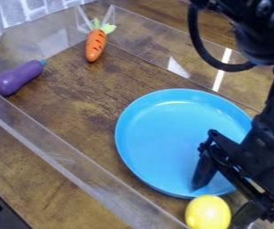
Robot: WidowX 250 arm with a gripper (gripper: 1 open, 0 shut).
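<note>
A black gripper (232, 181) reaches in from the right over the lower right of a blue plate (164, 134). Just below its fingers lies a yellow round object (208, 214), at the plate's front edge. Whether the gripper is open or shut, and whether it touches the yellow object, I cannot tell.
An orange toy carrot (97, 42) lies at the back, and a purple toy eggplant (18, 77) at the left. Clear plastic walls cross the wooden surface (73, 125). The middle left is bare.
</note>
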